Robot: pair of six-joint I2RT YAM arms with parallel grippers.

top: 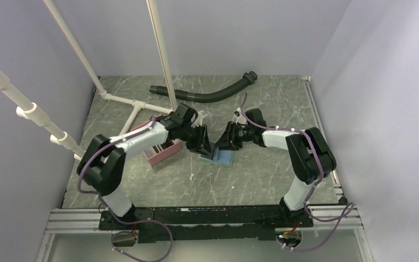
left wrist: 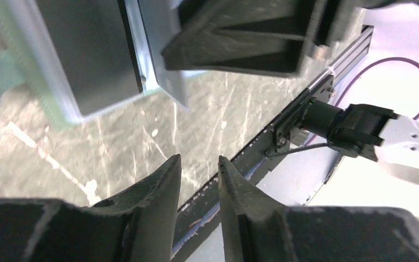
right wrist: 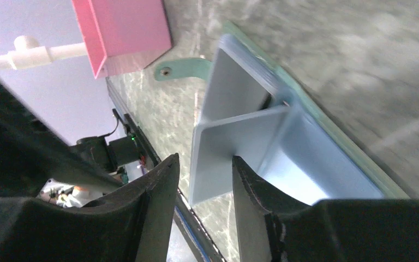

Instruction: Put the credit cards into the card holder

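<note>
The card holder (top: 225, 158), light blue with a green edge, lies open mid-table. In the left wrist view its dark inner panel (left wrist: 90, 49) lies flat, while a grey flap (left wrist: 158, 41) stands up beside it. My left gripper is part open over the near side of the holder, with nothing between its fingers. The right gripper is part open close to the raised grey flap (right wrist: 234, 144), which shows in and behind the gap; whether the fingers touch it I cannot tell. No loose card can be made out clearly.
A pink box (top: 163, 155) with dark and pale items inside stands left of the holder, partly under my left arm. White pipes (top: 121, 100) and a black corrugated hose (top: 207, 98) lie behind. The table (top: 213, 188) in front is clear.
</note>
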